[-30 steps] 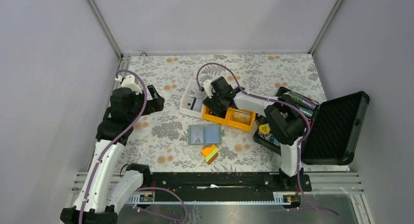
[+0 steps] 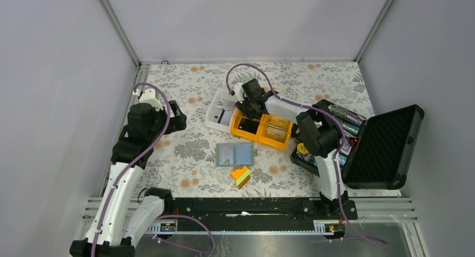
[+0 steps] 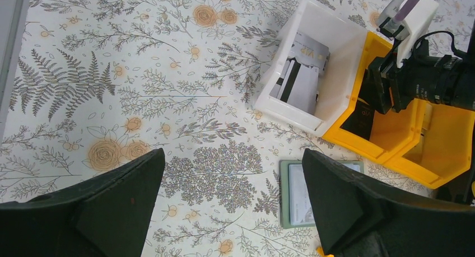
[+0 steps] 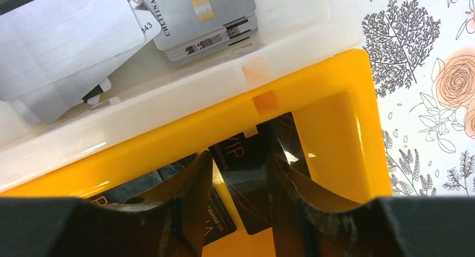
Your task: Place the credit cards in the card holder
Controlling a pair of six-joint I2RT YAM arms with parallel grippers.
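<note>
My right gripper is down over a yellow bin, its fingers part open above black VIP cards; whether they touch the cards I cannot tell. Silver cards lie in the white bin alongside. A green-edged card holder lies on the table in front of the bins. My left gripper stands open over the patterned table, left of the bins, nothing between its fingers.
An open black case full of items is at the right, beside the right arm. Coloured blocks lie near the front edge. The table's left middle is clear.
The right arm has moved toward the back of the table over the bins. The left arm has shifted slightly.
</note>
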